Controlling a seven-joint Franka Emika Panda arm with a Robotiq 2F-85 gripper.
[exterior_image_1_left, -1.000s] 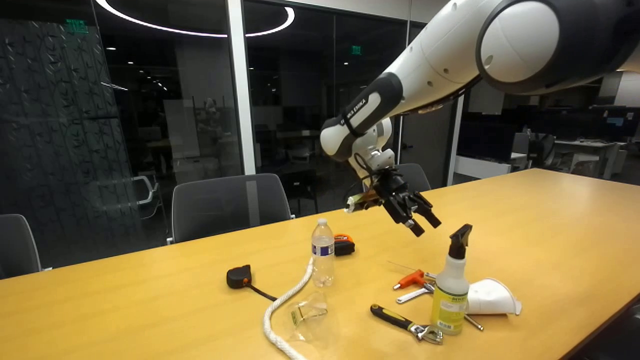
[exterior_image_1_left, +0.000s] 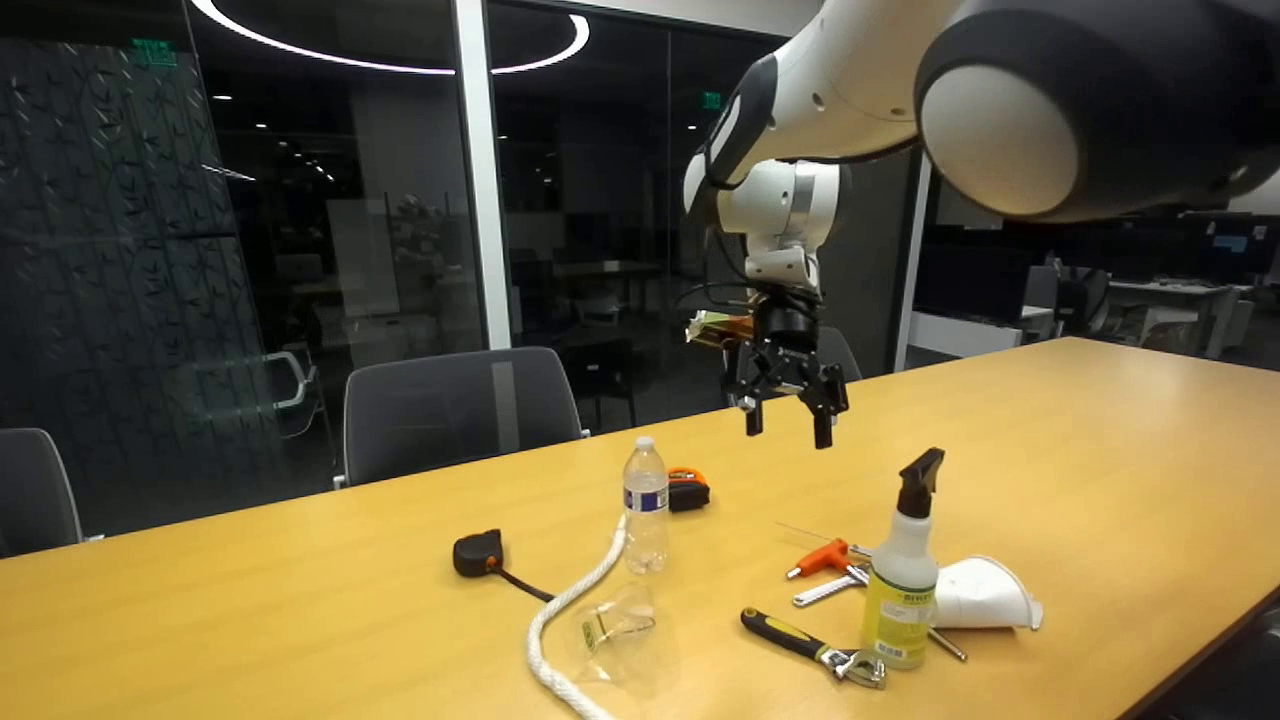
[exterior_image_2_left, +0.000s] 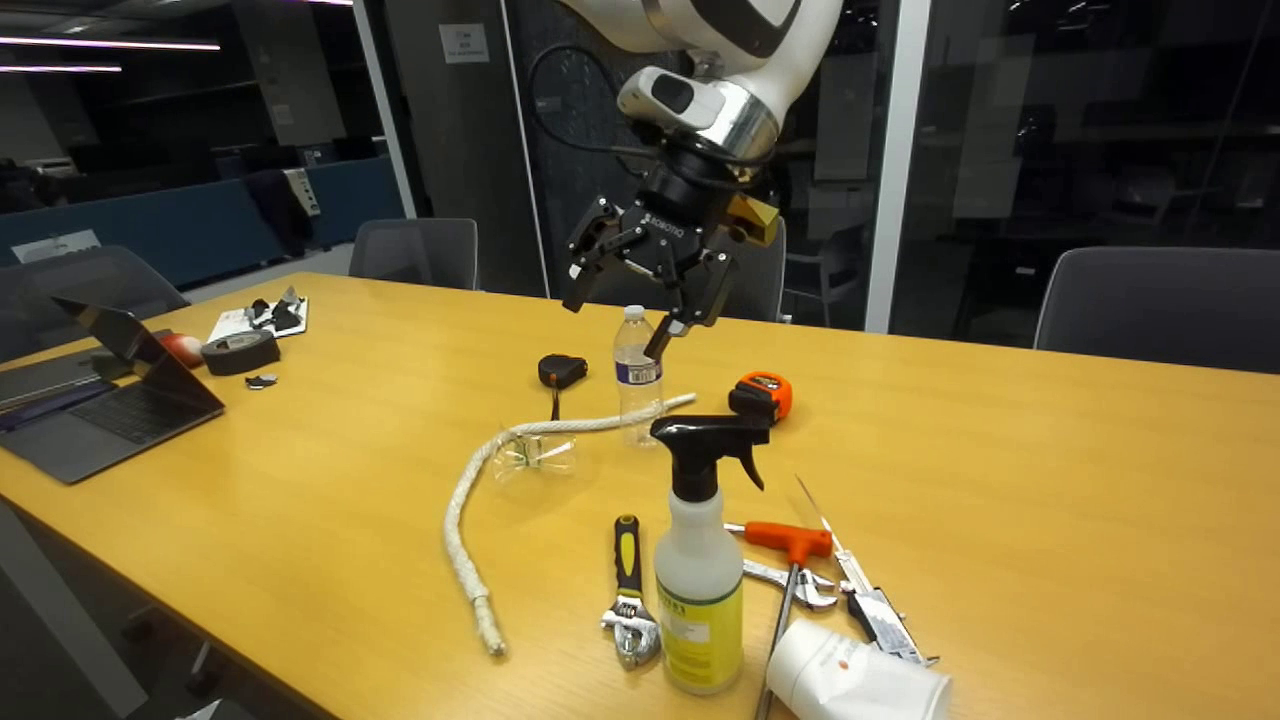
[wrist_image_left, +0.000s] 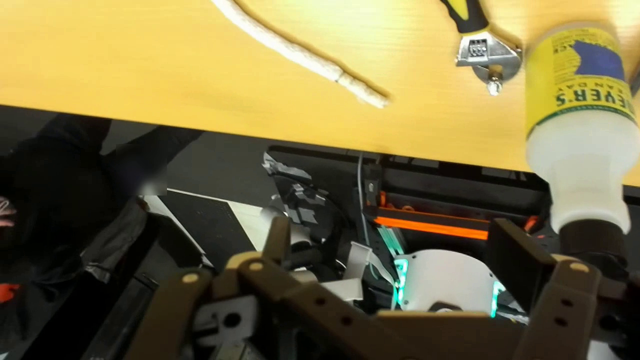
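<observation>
My gripper (exterior_image_1_left: 788, 434) hangs above the table, open and empty, its fingers spread apart. In exterior view 2 the gripper (exterior_image_2_left: 612, 330) appears in front of the chairs and partly over the clear water bottle (exterior_image_2_left: 638, 372). The wrist view shows one finger (wrist_image_left: 519, 264) at the right and the other at the left, only floor-level clutter between them. A white spray bottle (exterior_image_1_left: 902, 588) with a yellow label stands upright. Beside it lies an adjustable wrench (exterior_image_2_left: 630, 600) with a black and yellow handle. White rope (exterior_image_2_left: 474, 480) curves across the table.
Two tape measures, one black (exterior_image_2_left: 561, 371) and one orange (exterior_image_2_left: 768, 394), sit near the water bottle. A white cup (exterior_image_2_left: 854, 682) lies on its side by an orange-handled tool (exterior_image_2_left: 786, 540) and calipers (exterior_image_2_left: 882, 618). At far left is a laptop (exterior_image_2_left: 138, 402). The right side of the table is clear.
In exterior view 1 my gripper has risen and turned from a slant to pointing nearly straight down. The arm above it has shifted too. The objects on the table have stayed put.
</observation>
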